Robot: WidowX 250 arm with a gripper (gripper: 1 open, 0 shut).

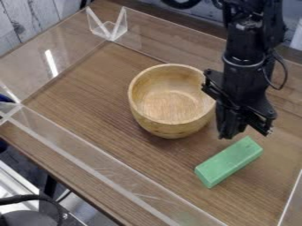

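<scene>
The black robot gripper point(225, 131) points down at the table, just right of a round wooden bowl point(160, 100) and above a green rectangular block point(229, 161). It looks shut, with nothing visible between its fingers. The block lies flat on the wooden table, apart from the fingertips.
A clear angular object point(108, 24) stands at the back left. The wooden table point(83, 115) is open to the left and in front of the bowl. A black cable runs at the bottom left corner.
</scene>
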